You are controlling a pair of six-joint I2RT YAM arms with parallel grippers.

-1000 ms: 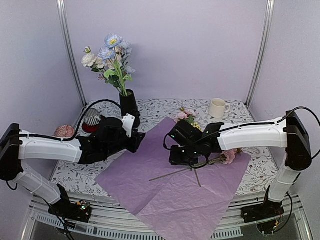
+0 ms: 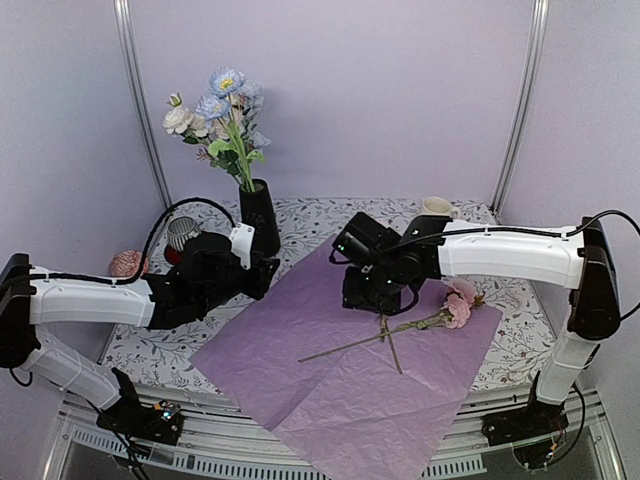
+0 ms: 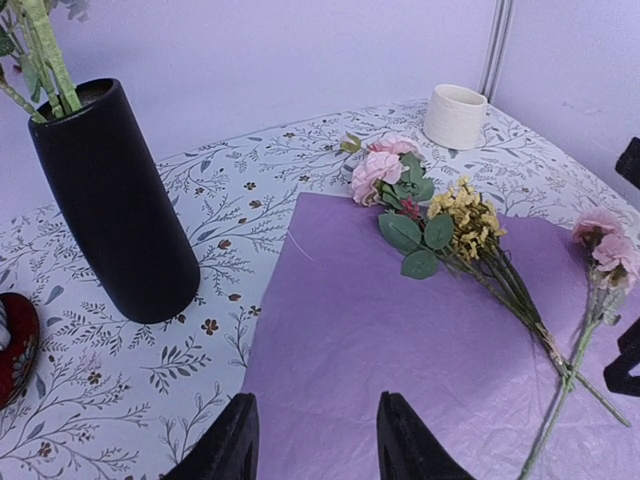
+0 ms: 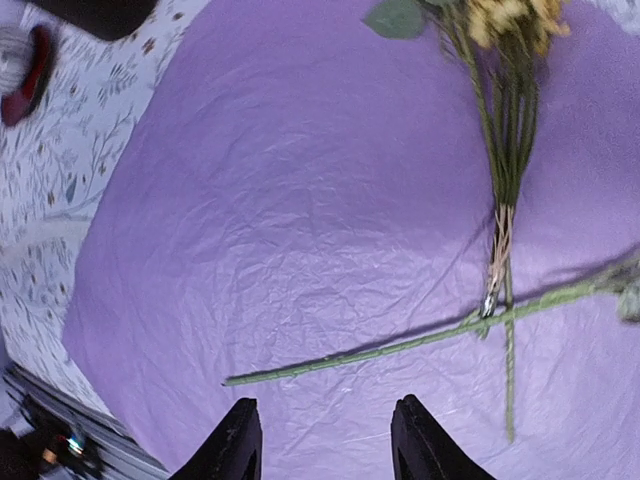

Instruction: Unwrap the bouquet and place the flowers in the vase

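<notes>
The black vase (image 2: pixel 260 215) stands upright at the back left, holding blue and white flowers (image 2: pixel 226 105). On the purple paper (image 3: pixel 330 300) lies a bunch of pink and yellow flowers (image 3: pixel 465 220). A separate pink-flower stem (image 4: pixel 400 346) crosses the bunch's stems. My left gripper is open in front of the vase, left of the loose flowers, with nothing between its fingers. The right gripper, also open and empty, hovers over the paper near the crossed stems. In the top view the right arm hides most of the bunch.
A white mug (image 3: pixel 456 116) stands at the back right. To the left are a striped cup (image 2: pixel 182 232) on a red base and a round patterned object (image 2: pixel 127 263). The paper's front part is bare.
My left gripper shifted a little left over the last second. The right gripper moved up, covering more of the bunch.
</notes>
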